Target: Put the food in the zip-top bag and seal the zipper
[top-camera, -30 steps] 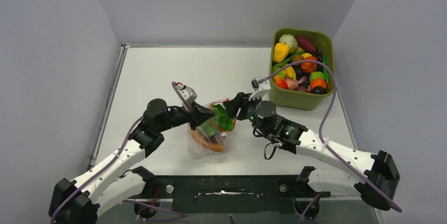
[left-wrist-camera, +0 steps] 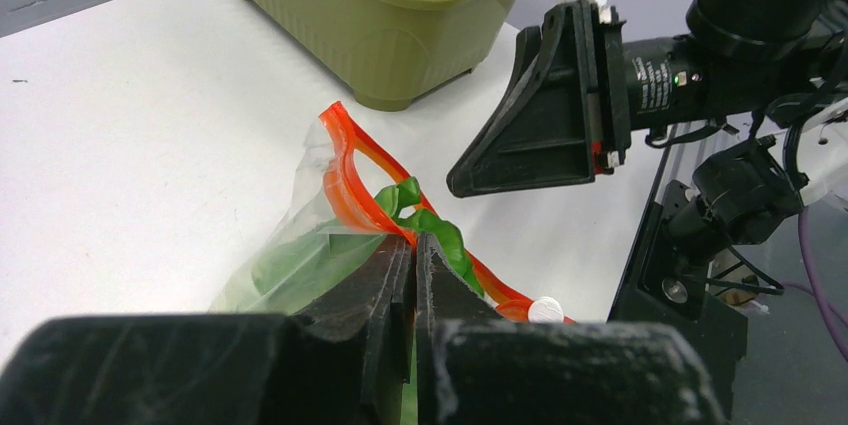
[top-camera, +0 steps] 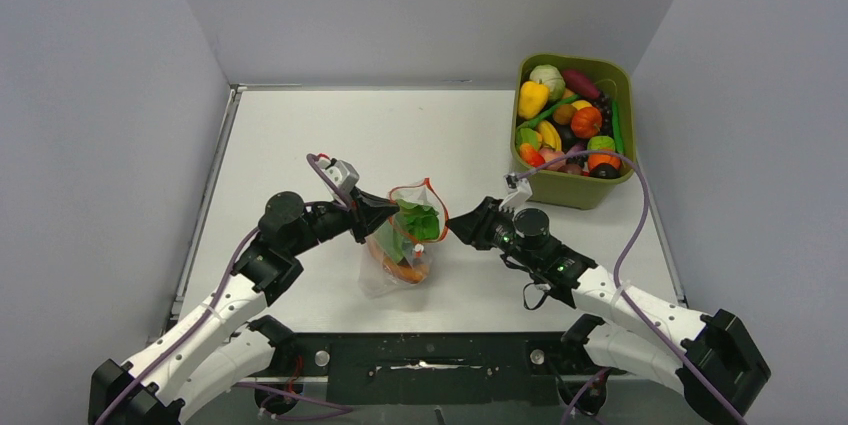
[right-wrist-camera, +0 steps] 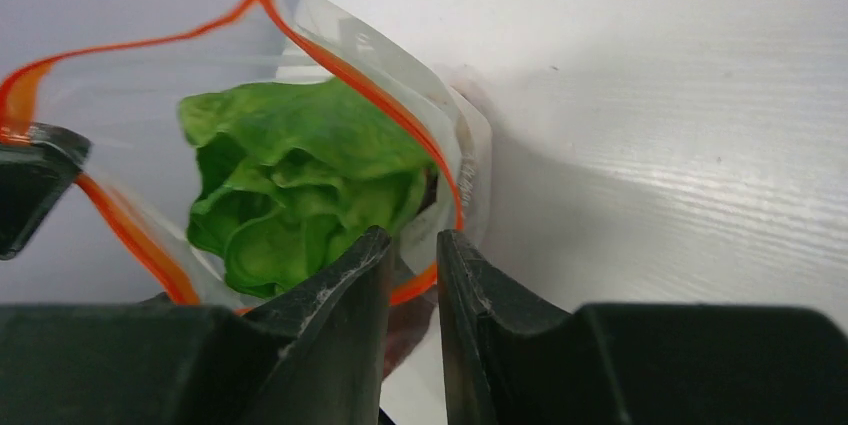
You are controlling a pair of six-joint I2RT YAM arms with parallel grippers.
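The clear zip top bag (top-camera: 378, 283) stands at mid-table, its orange-edged mouth (right-wrist-camera: 375, 93) spread wide. Inside are green leaves (right-wrist-camera: 300, 185) and, lower down, something brown like bread (top-camera: 404, 271). My left gripper is shut on one side of the orange rim. At the opposite side is my right gripper, its fingers slightly apart; the rim's near corner shows in the gap between them, not clamped. A white zipper slider (left-wrist-camera: 545, 310) sits at one end of the orange strip.
A green bin (top-camera: 560, 190) full of toy fruit and vegetables stands at the back right. The white table (top-camera: 300, 135) is bare behind the bag and to its left.
My right gripper drew back right from over the bag's mouth to its rim. The mouth opened wider. My left gripper shifted a little left.
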